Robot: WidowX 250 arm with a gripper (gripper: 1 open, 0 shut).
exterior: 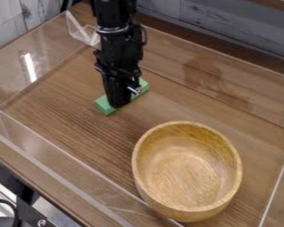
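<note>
My black gripper (118,89) reaches down from the top of the camera view onto a flat green object (104,105) lying on the wooden table. The green object shows on both sides of the gripper and is partly hidden by it. The fingertips are at or just over the green object; I cannot see anything held between them, and they look shut.
An empty tan oval bowl (186,173) sits at the lower right. The wooden table (61,142) is clear to the left and behind the bowl. Cables lie at the lower left, and white edges border the table.
</note>
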